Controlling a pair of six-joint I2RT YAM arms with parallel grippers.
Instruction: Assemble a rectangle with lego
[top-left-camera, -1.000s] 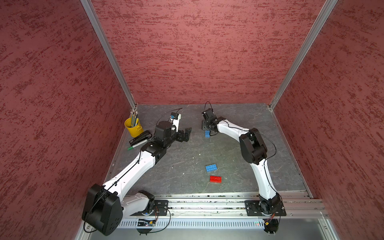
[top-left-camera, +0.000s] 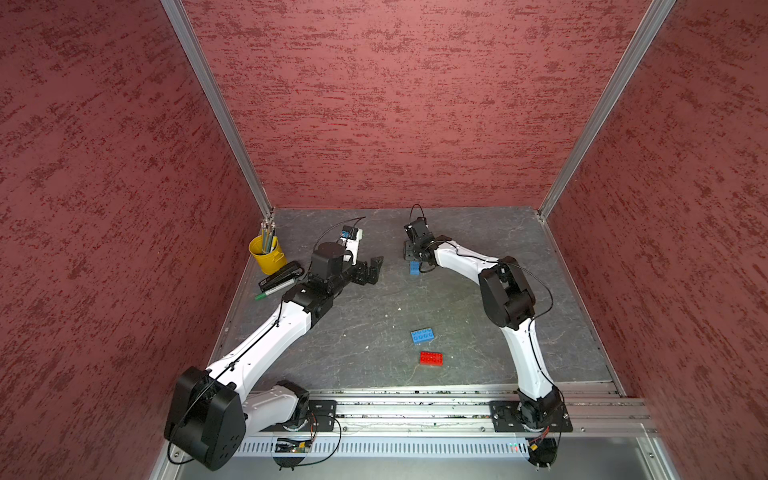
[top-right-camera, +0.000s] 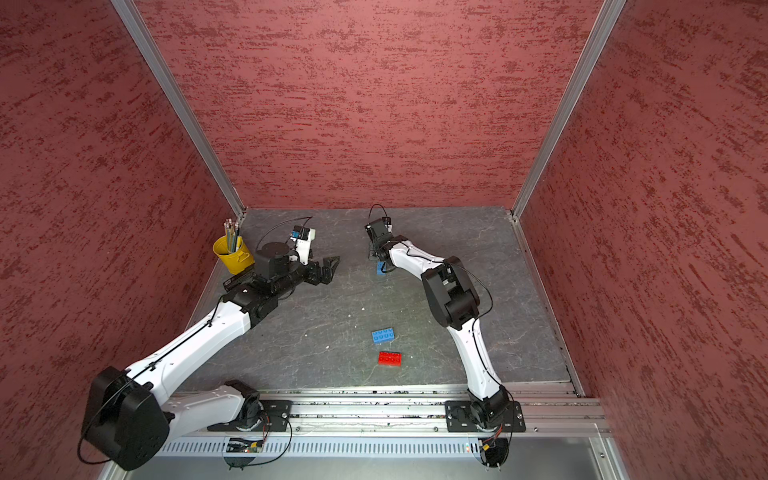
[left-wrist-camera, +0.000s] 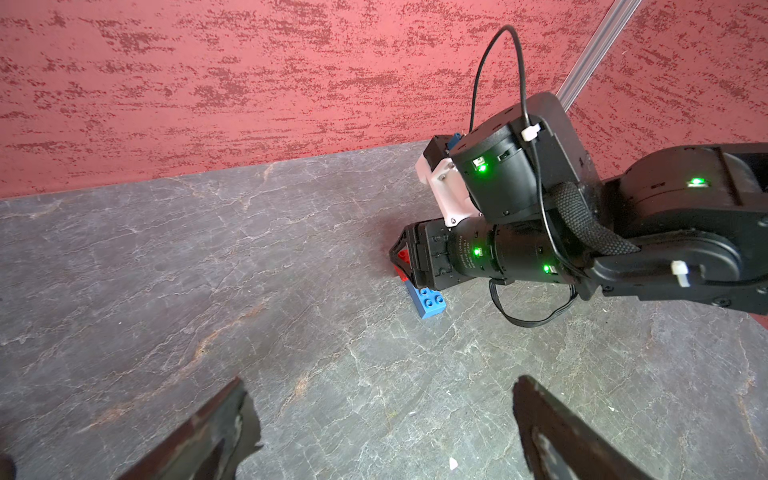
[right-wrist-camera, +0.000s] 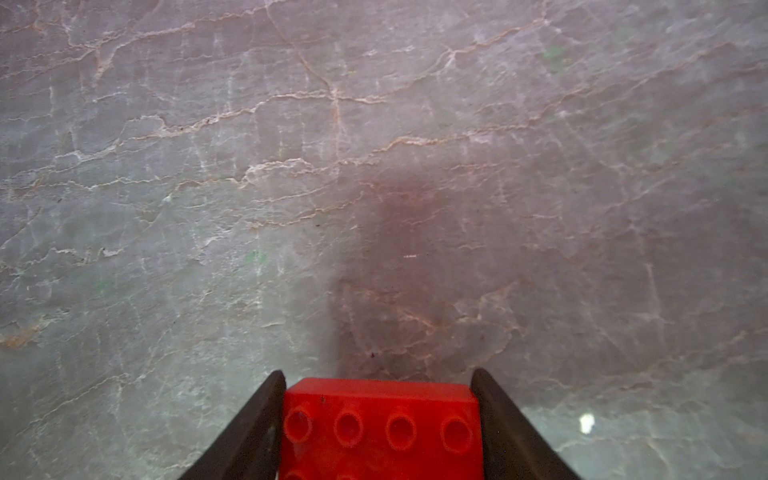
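Note:
My right gripper is shut on a red brick (right-wrist-camera: 381, 440), whose studs show between the two fingers. In the left wrist view, red shows at those fingertips, right at the far end of a blue brick (left-wrist-camera: 424, 299) on the table; whether the red sits on the blue or only beside it I cannot tell. From the top left, the blue brick's near end shows just below the right gripper. My left gripper stands open and empty, to the left of the right one. Another blue brick (top-left-camera: 422, 335) and a red brick (top-left-camera: 431, 358) lie apart near the front edge.
A yellow cup (top-left-camera: 269, 254) of pens stands at the far left, with a black case (top-left-camera: 281, 275) and a green-tipped pen (top-left-camera: 272, 289) near it. Clear tabletop lies between the grippers and the front bricks.

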